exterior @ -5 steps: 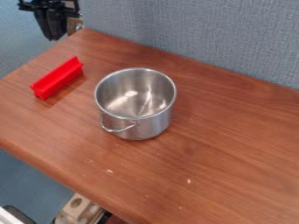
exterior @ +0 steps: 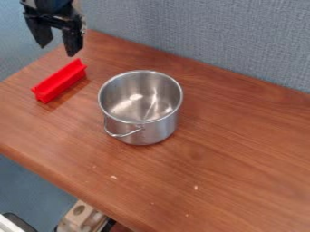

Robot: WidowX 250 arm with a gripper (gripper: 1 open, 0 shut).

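Observation:
My gripper (exterior: 57, 34) hangs at the top left, open, its two black fingers apart with nothing seen between them, above and behind a long red block (exterior: 58, 82). The red block lies lengthwise at a slant on the wooden table (exterior: 218, 172), near its left edge. A steel pot (exterior: 141, 118) with a wire handle stands upright at the middle of the table, to the right of the red block; its inside looks empty.
A grey textured wall (exterior: 230, 41) runs behind the table. The right and front of the table are clear. The left edge drops to a blue-grey floor, with some hardware at the bottom left.
My gripper has come down from the top edge into fuller view, toward the red block. The block and pot are unchanged.

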